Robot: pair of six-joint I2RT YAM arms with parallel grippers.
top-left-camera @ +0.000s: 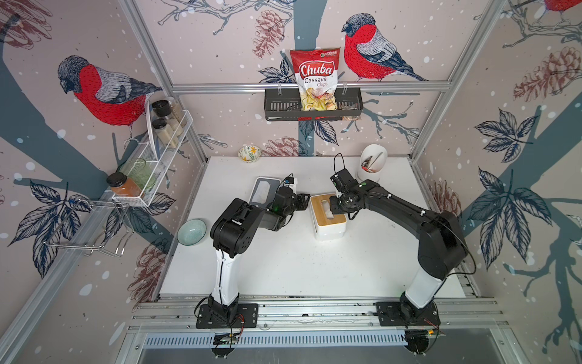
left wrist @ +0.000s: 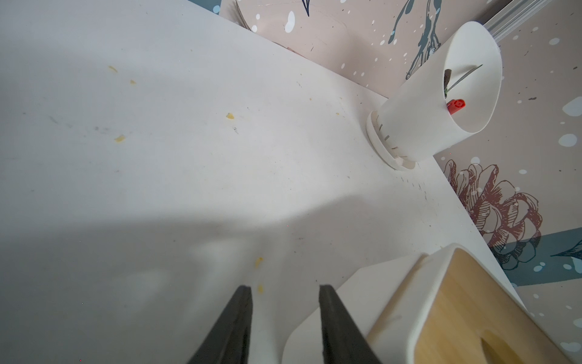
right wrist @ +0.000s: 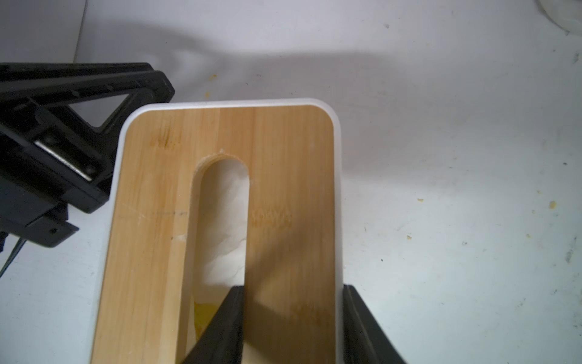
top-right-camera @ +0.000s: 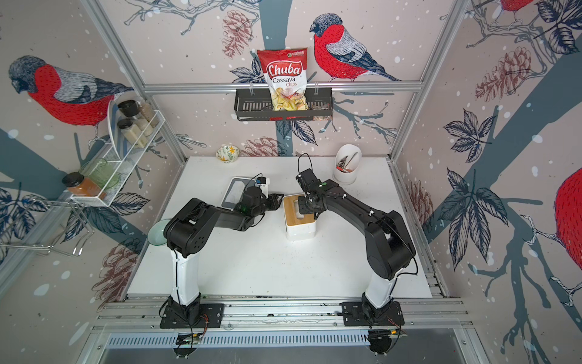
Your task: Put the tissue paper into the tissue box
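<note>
The tissue box (top-left-camera: 329, 231) stands mid-table, white with a slotted wooden lid (right wrist: 291, 182). White tissue paper (right wrist: 223, 236) shows through the slot, with a bit of yellow below it. My right gripper is part open over one side of the lid, one finger at the slot's edge and the other beside the outer rim; firm contact cannot be judged. On the box's left side is my left gripper, fingers apart with nothing visibly held. From there, a tan band (left wrist: 394, 300) separates the lid's white rim from the box body.
A grey tray (top-left-camera: 263, 190) lies behind the left arm. The white utensil holder (left wrist: 418, 118) stands at the back right, and a green bowl (top-left-camera: 191, 231) at the left edge. The front of the table is clear.
</note>
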